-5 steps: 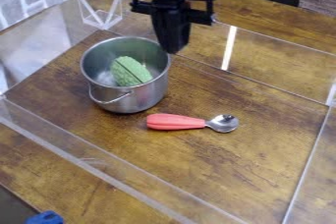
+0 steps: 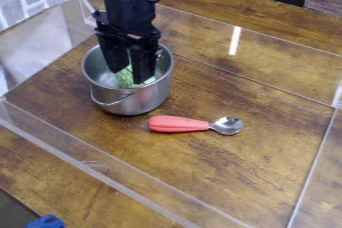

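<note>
My gripper (image 2: 126, 56) is over the steel pot (image 2: 126, 99) at the upper left, its black fingers reaching down into the pot's opening. A green object (image 2: 124, 76) lies inside, partly hidden behind the fingers. Whether the fingers touch or hold it I cannot tell. A spoon with a red handle (image 2: 179, 124) and metal bowl lies on the wooden table (image 2: 234, 177) to the lower right of the pot.
Clear plastic edges (image 2: 34, 7) run along the left side. A blue object (image 2: 44, 221) is at the lower left corner. The right half of the table is mostly bare.
My gripper has moved left and down from right of the pot to inside its opening, now covering much of the green object. The spoon and pot look unmoved.
</note>
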